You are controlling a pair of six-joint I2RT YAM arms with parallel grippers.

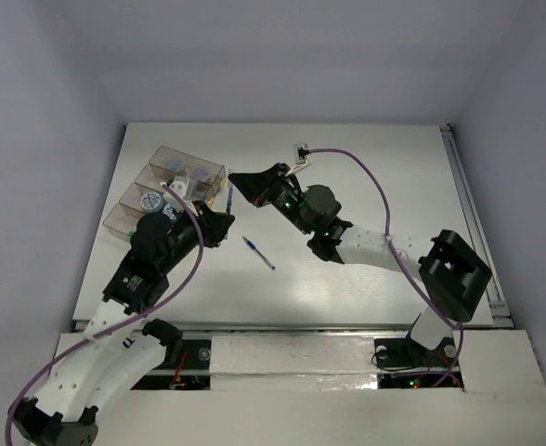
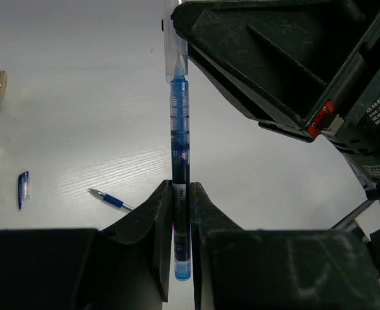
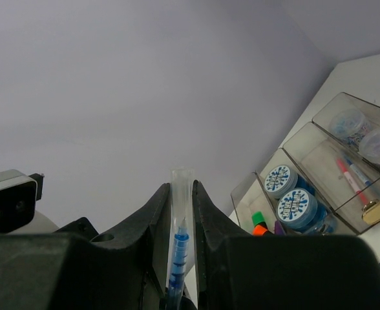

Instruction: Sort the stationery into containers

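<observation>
Upright between the two arms stands a blue pen [image 2: 180, 155] with a clear cap [image 3: 182, 194]. My left gripper is shut on its lower barrel. At the top, my right gripper has its fingers [image 2: 242, 58] on either side of the cap, close against it; whether they grip it is not clear. The pen's tip shows inside the cap. On the table lies a second blue pen [image 1: 258, 253]. A small blue cap [image 2: 23, 188] rests farther left in the left wrist view. The clear divided container [image 1: 136, 199] stands at the left, partly behind my left arm.
Round tubs with patterned lids [image 3: 293, 205] sit in one compartment, a red pen and a blue pen [image 3: 353, 177] in another, and a green-capped marker [image 3: 259, 221] in the end one. Lidded clear tubs [image 3: 349, 123] fill the far one. The table's right half is mostly clear.
</observation>
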